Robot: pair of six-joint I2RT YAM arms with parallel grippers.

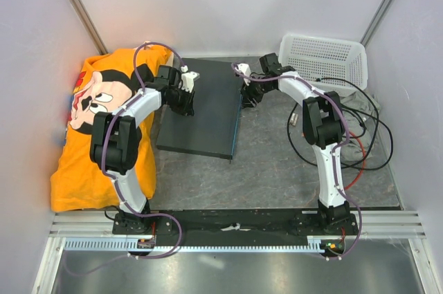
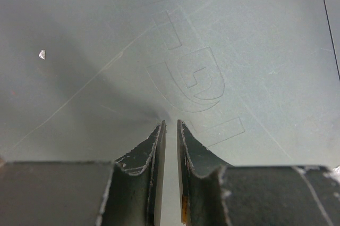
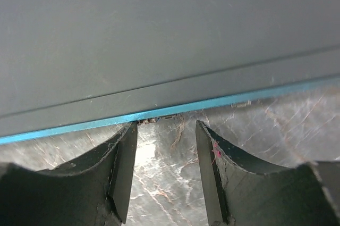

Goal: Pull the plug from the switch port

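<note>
A dark grey flat slab with a blue edge, the switch (image 1: 201,121), lies in the middle. My left gripper is over its top with its fingertips slightly apart, nothing seen between them; engraved lines show on the surface below. My right gripper stands open at the switch's blue edge (image 3: 223,100), its fingertips just below that edge. Small dark, port-like details show under the edge between the fingertips, partly hidden; I cannot tell whether a plug is there.
An orange cartoon cloth (image 1: 76,169) covers the left side. A white basket (image 1: 322,55) stands back right, with black and red cables (image 1: 377,155) at the right. The floor in front of the switch is clear.
</note>
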